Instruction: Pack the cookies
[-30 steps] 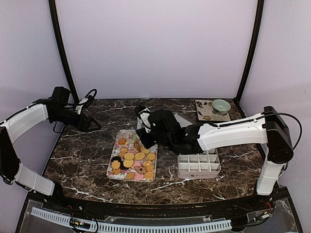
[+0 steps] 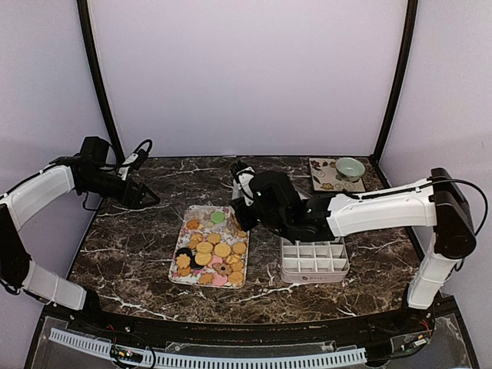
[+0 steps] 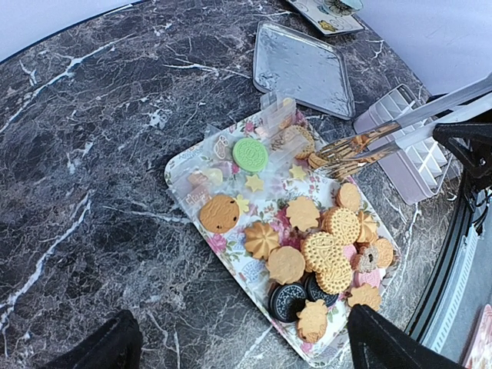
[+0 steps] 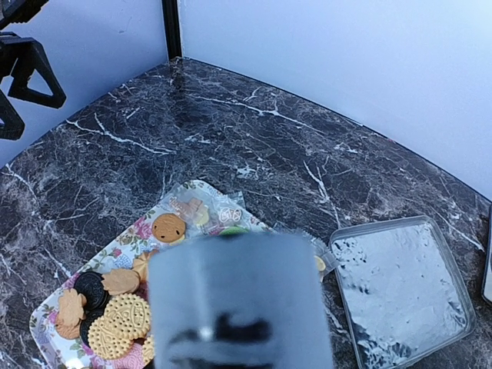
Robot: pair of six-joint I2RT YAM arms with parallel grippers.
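Observation:
A floral tray [image 2: 178,273] of assorted cookies and clear bags lies in the middle of the table. My right gripper [image 2: 240,217] is low over its back right corner; in the left wrist view its long tong-like tips reach down by a small round cookie [image 3: 298,140], and whether they grip it I cannot tell. In the right wrist view a blurred grey shape hides the tips. My left gripper [image 2: 138,196] hangs open at the left, with nothing between its fingers. A white divided box [image 2: 314,275] sits right of the tray, its compartments looking empty where visible.
A metal tray [image 3: 300,65] lies behind the box, partly under my right arm in the top view. A patterned board [image 2: 323,181] with a green bowl [image 2: 350,165] is at the back right. The left and front of the table are clear.
My right gripper and arm have shifted to the right, toward the box side. The left arm is essentially still.

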